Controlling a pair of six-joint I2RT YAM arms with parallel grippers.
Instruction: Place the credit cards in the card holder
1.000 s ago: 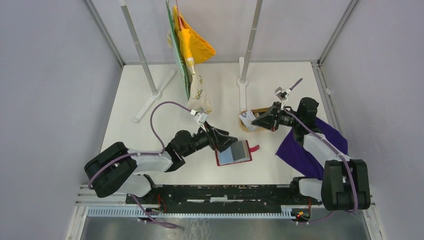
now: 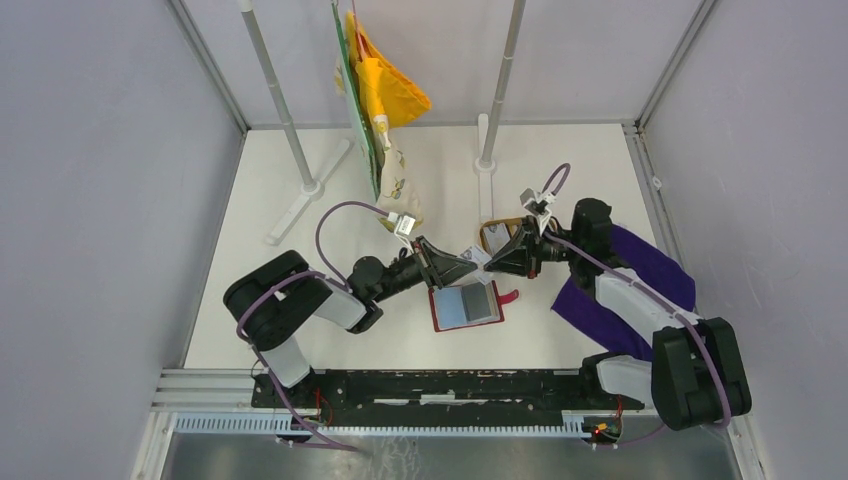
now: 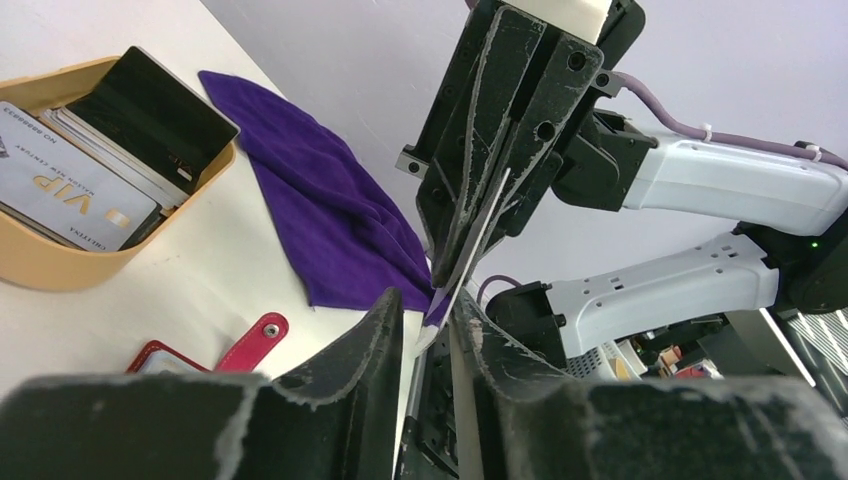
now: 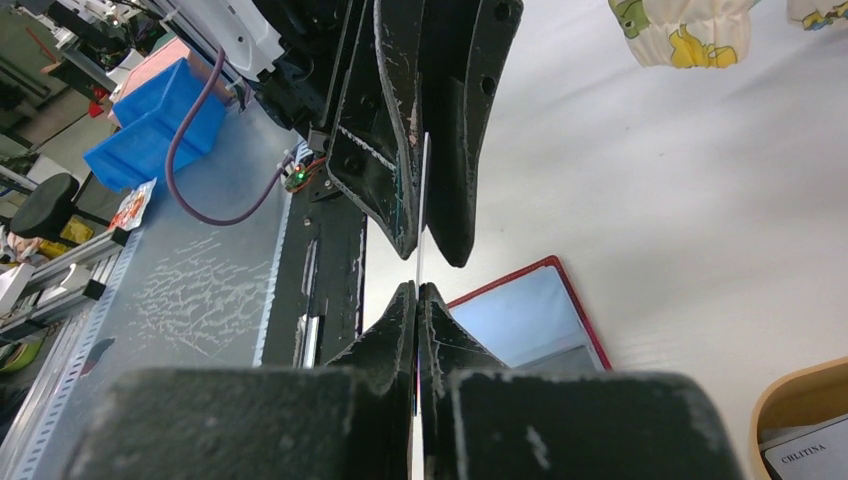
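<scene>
A white card (image 2: 477,256) is held out in the air between my two grippers, seen edge-on in the right wrist view. My right gripper is shut on one end of this card (image 4: 422,215). From the left, my left gripper reaches around the opposite end; its fingers are parted, with the card's edge in the gap and some space beside it. Below them on the table lies the card holder (image 2: 465,306), red-edged and opened flat, with clear and grey pockets and a red strap (image 3: 255,342).
A tan box (image 3: 60,265) with several upright cards (image 3: 75,185) stands behind the right gripper. Purple cloth (image 2: 622,300) covers the right side of the table. Hanging cloths (image 2: 385,100) and white poles stand at the back.
My right gripper has carried the card from over the tan box toward the front left. My left gripper has moved right and slightly up, so the two now meet at the card.
</scene>
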